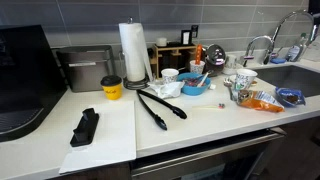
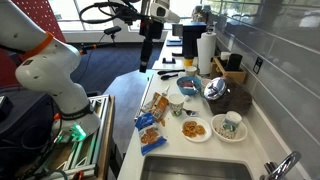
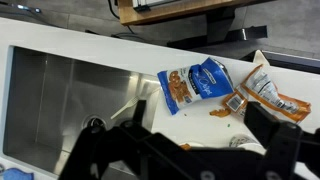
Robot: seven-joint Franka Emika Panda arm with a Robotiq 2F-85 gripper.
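Note:
My gripper is open above the counter, its black fingers point(image 3: 262, 122) wide apart with nothing between them. Just beyond the gap in the wrist view lies a blue snack bag point(image 3: 195, 85), with an orange snack bag point(image 3: 275, 95) to its right. Exterior view 2 has the gripper point(image 2: 145, 68) hanging well above the counter's front edge, while the blue bag point(image 2: 150, 138) rests flat near the sink and the orange bag point(image 2: 157, 105) lies farther along.
The steel sink point(image 3: 85, 95) opens to the left in the wrist view. A blue bowl point(image 1: 195, 85), black tongs point(image 1: 160, 110), a paper towel roll point(image 1: 134, 52) and a yellow tub point(image 1: 111, 88) stand along the counter. Cups and a plate point(image 2: 194, 130) crowd the area near the bags.

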